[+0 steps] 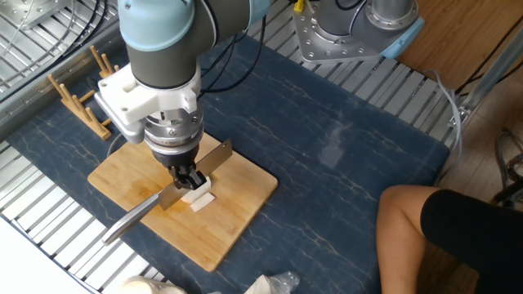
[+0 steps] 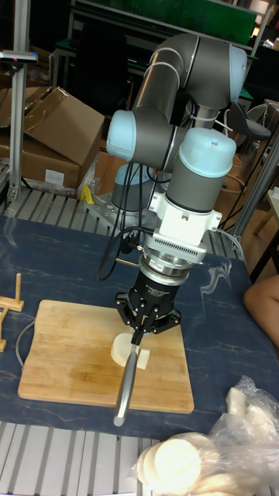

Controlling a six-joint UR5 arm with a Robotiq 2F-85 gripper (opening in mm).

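My gripper is shut on a knife, holding it by the top of its broad blade. The silver knife handle sticks out toward the lower left, past the board's edge. In one view the handle points toward the camera. Under the blade, on the wooden cutting board, is a pale round piece of food. A cut strip lies on the board just beside it. Whether the blade's edge touches the board is hidden by the gripper and food.
A wooden rack stands left of the board. A plastic bag with more pale rounds lies at the front right. A person's knee rests by the table's right side. The dark mat right of the board is clear.
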